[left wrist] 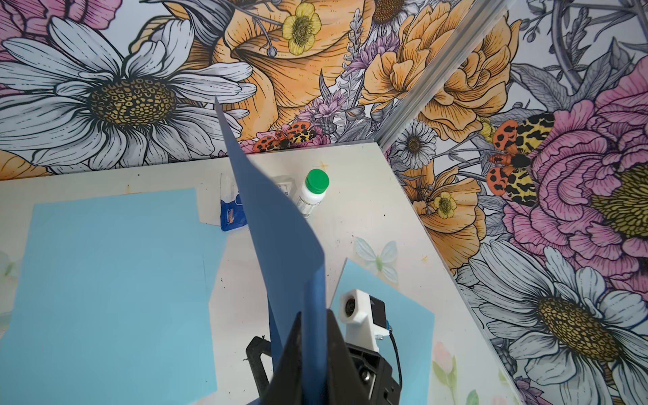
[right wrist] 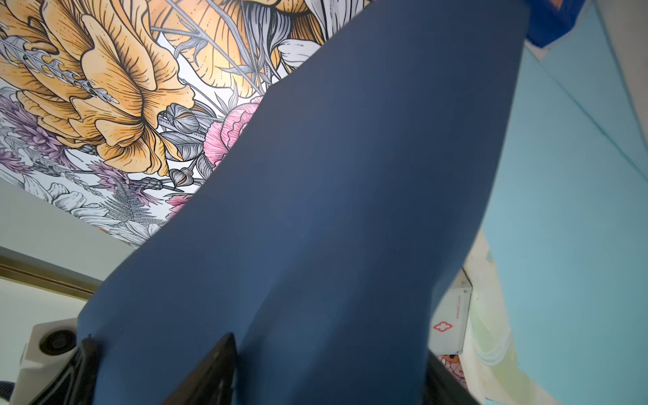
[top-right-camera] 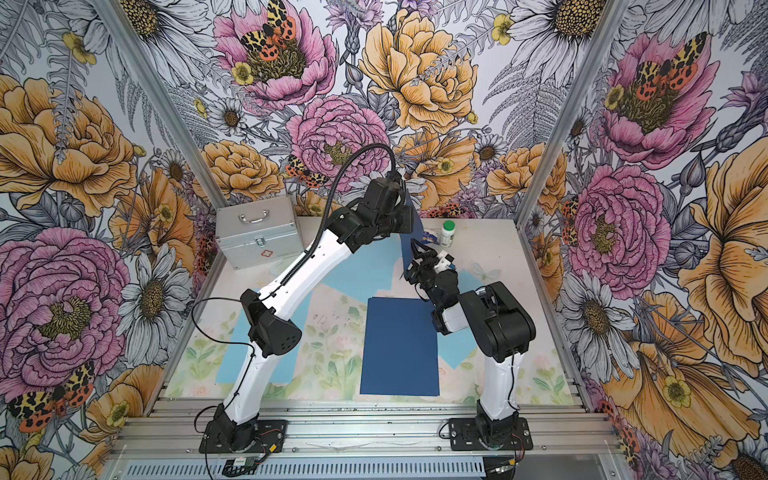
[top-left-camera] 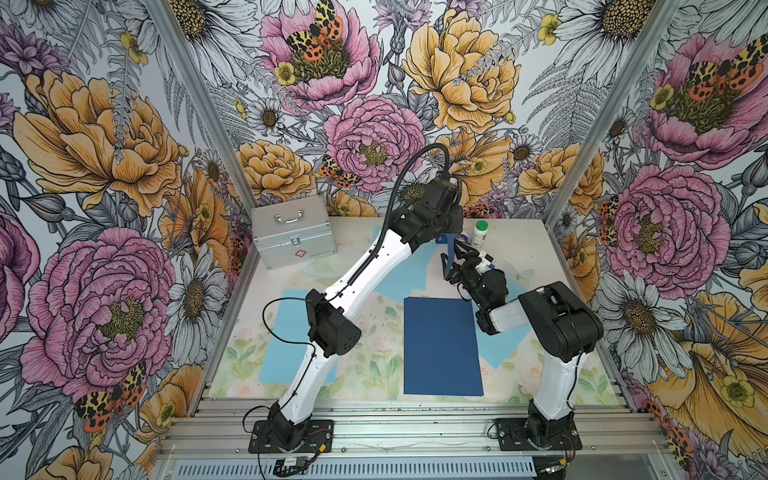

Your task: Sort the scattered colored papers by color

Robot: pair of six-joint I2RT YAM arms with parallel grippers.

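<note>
My left gripper is shut on a dark blue sheet [left wrist: 280, 249], which stands up curved above the table at the back. In the right wrist view that same dark blue sheet [right wrist: 364, 175] fills most of the frame. My right gripper [top-left-camera: 452, 261] is part open, its fingers [right wrist: 219, 361] around the sheet's free part; whether they touch it is unclear. A dark blue paper stack [top-left-camera: 441, 348] lies flat at the table's front middle. Light blue paper lies at the left [top-left-camera: 292, 344], under the left arm at the back [left wrist: 121, 283], and beneath the right arm [left wrist: 411, 337].
Behind the sheet are a blue packet [left wrist: 233, 214] and a green-capped white bottle [left wrist: 313, 190]. A silver case [top-left-camera: 293, 233] occupies the back left corner. Bare table shows between the left light blue paper and the dark blue stack.
</note>
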